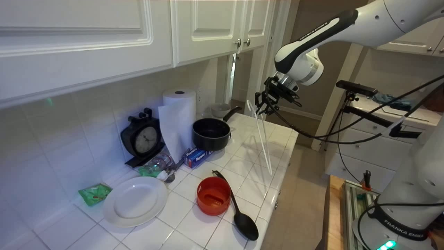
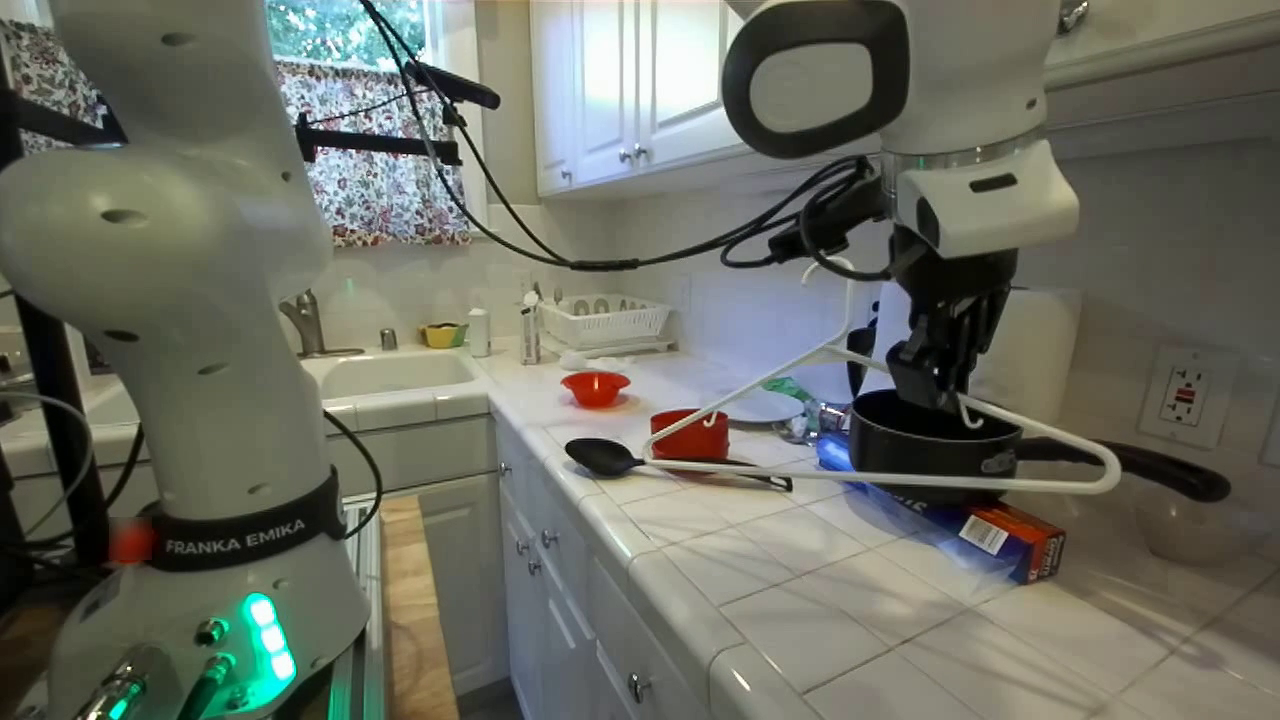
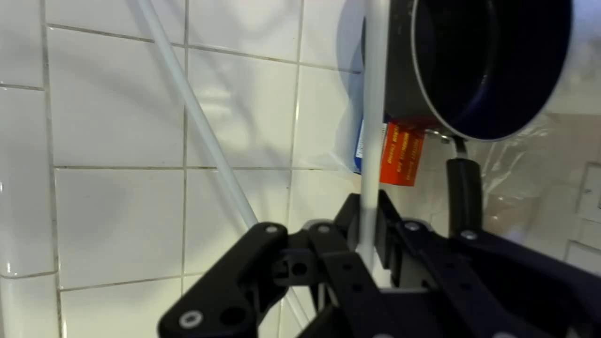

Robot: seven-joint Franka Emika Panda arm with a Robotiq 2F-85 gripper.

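A white plastic hanger (image 2: 768, 374) hangs above the counter, with my gripper shut on one of its arms. In the wrist view, one white bar of the hanger (image 3: 374, 112) runs up from between the black fingers, and a second bar slants off to the left. In exterior view 1 the gripper (image 1: 258, 103) is over the counter's far end, the hanger (image 1: 263, 139) slanting down from it toward the front edge. Its hook (image 2: 828, 271) points up in exterior view 2. Whether the lower bar touches the counter is unclear.
Near the wall are a black pot (image 1: 211, 134), a foil box (image 1: 197, 157), paper towels (image 1: 179, 121) and a clock (image 1: 143, 137). A white plate (image 1: 135, 202), red cup (image 1: 213, 196) and black spoon (image 1: 245, 225) lie nearer. Bare tiles (image 2: 828, 612) fill the counter's end.
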